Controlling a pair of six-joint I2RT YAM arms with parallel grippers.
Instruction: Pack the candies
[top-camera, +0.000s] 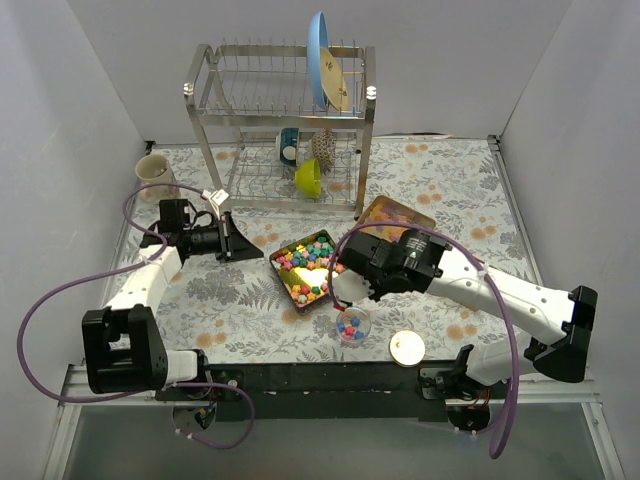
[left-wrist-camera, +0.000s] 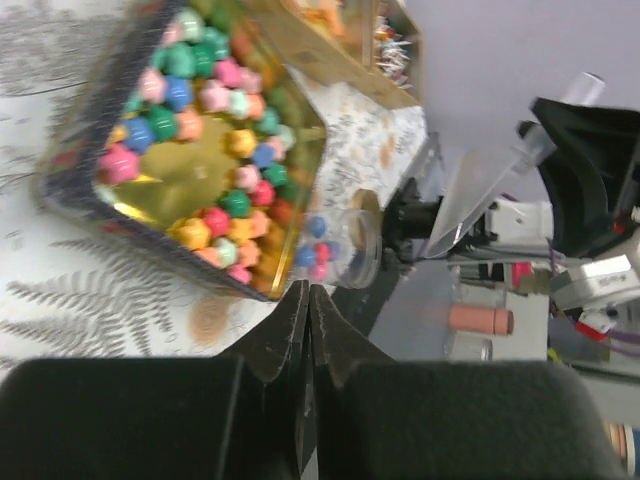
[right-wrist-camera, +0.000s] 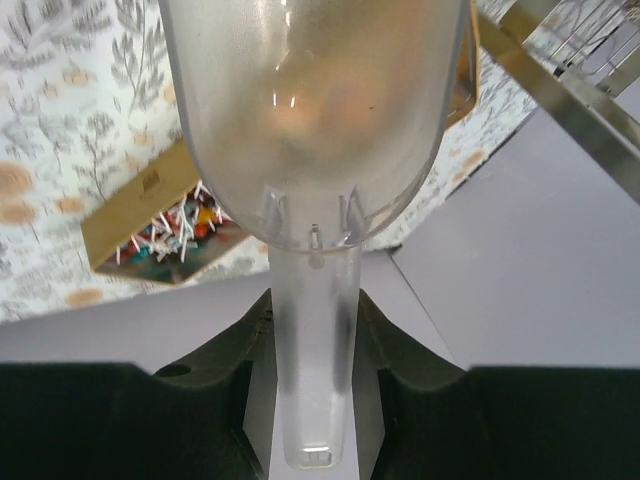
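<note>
A tray of colourful candies (top-camera: 310, 250) sits mid-table, with a bare yellow patch in its middle. Just below it a clear jar (top-camera: 353, 323) holds several candies; a round lid (top-camera: 407, 348) lies to its right. My right gripper (top-camera: 368, 285) is raised over the jar area, shut on a clear plastic scoop (right-wrist-camera: 315, 400), which fills much of the right wrist view. My left gripper (top-camera: 243, 250) is shut with nothing visible between its fingers, left of the tray.
An orange-toned container (top-camera: 397, 210) stands behind the right arm, and a box of wrapped sweets (right-wrist-camera: 140, 220) shows in the right wrist view. A dish rack (top-camera: 280, 120) with plates and cups stands at the back, a mug (top-camera: 155, 170) at back left.
</note>
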